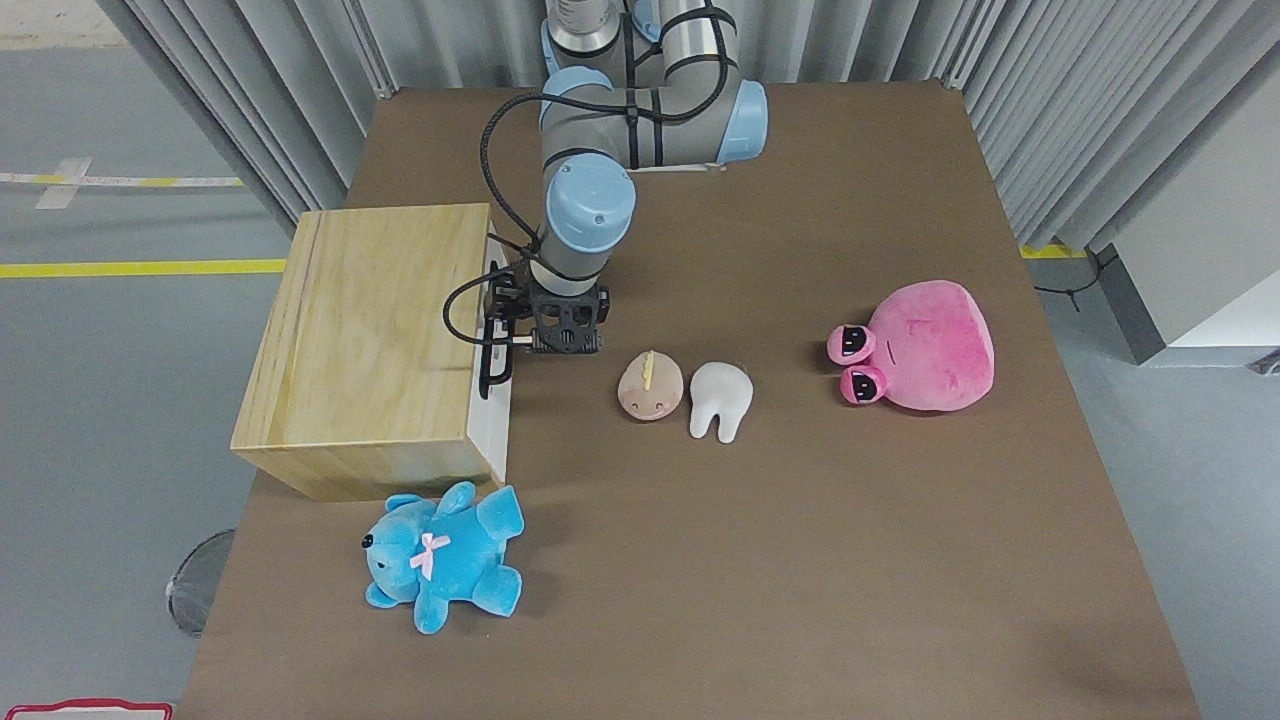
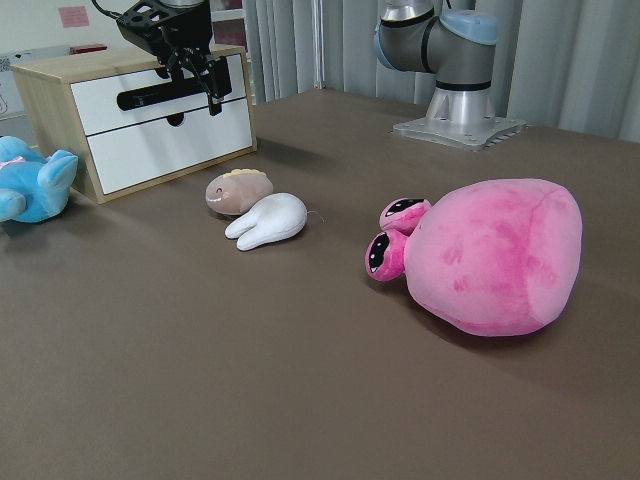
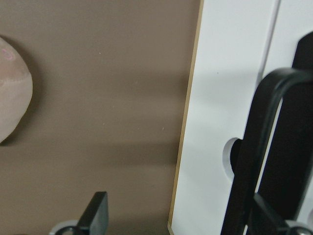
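A wooden cabinet (image 1: 360, 336) with two white drawer fronts (image 2: 165, 145) stands on the left of the table, a black handle (image 3: 252, 147) on its upper drawer. My gripper is over that handle; in the left view it hangs at the drawer's front. In the wrist view its two fingers stand apart, with the right one overlapping the lower part of the handle bar and the table and drawer front seen between them.
A blue bear (image 1: 450, 558) lies at the cabinet's front end. A round beige plush (image 1: 650, 396) and a white tooth plush (image 1: 720, 396) lie right of the cabinet, a pink plush (image 1: 930, 348) farther right. The table's front is clear.
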